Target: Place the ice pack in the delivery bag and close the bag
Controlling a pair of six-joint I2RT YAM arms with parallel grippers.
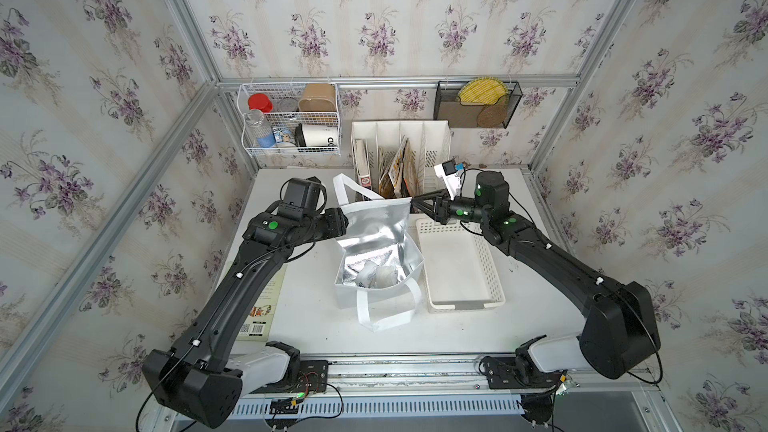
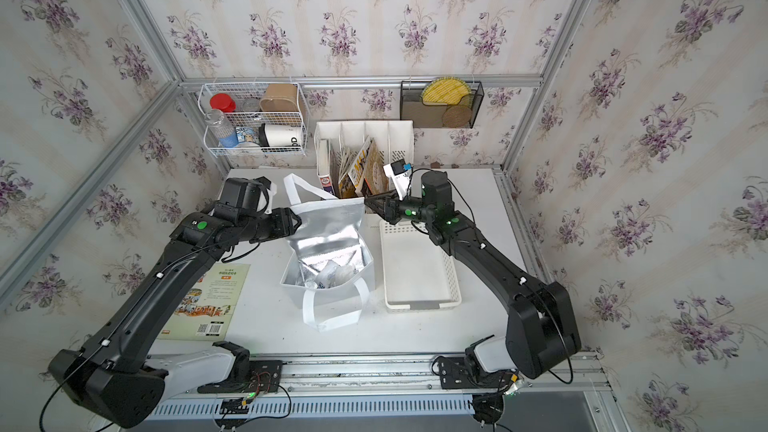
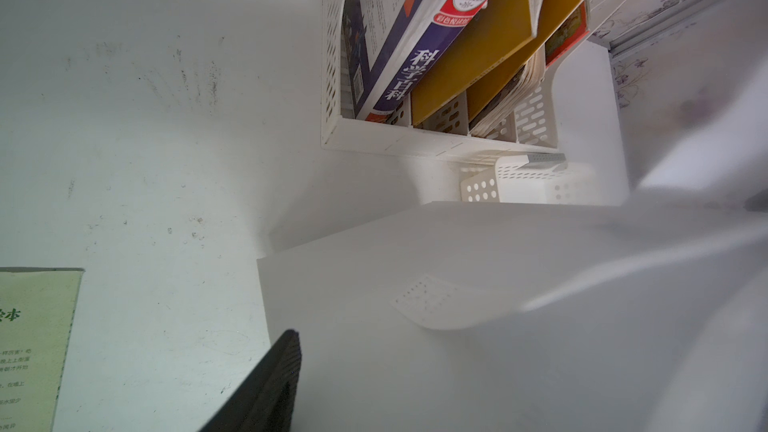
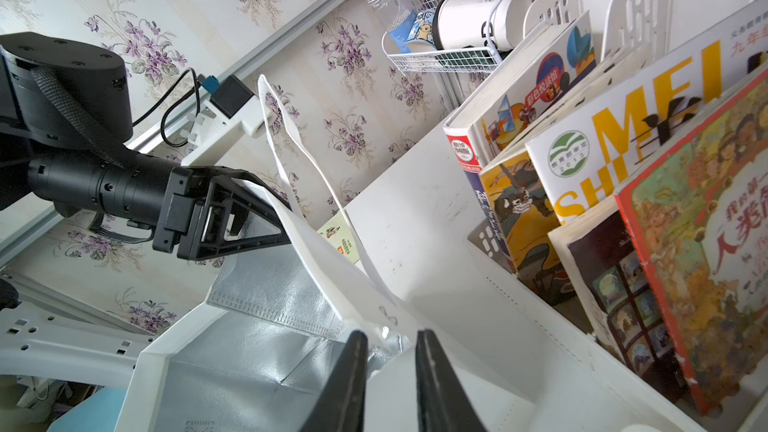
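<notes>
The white delivery bag (image 1: pixel 348 297) stands open on the table, its silver-lined lid (image 1: pixel 377 224) raised at the back. Inside on the bottom lies a pale, shiny bundle (image 2: pixel 332 273), probably the ice pack, though its outline blends with the foil. At the lid's left upper corner is my left gripper (image 1: pixel 344 222), open; in the right wrist view its fingers (image 4: pixel 260 241) stand around the lid edge. My right gripper is at the opposite corner, partly open, with the lid's white edge showing between its fingertips.
A book rack (image 1: pixel 438 140) stands close behind the bag and my right gripper. To the right sits an empty white basket (image 1: pixel 498 276). A green booklet (image 2: pixel 216 296) lies at the left. Wire shelves (image 1: pixel 288 148) hang on the back wall.
</notes>
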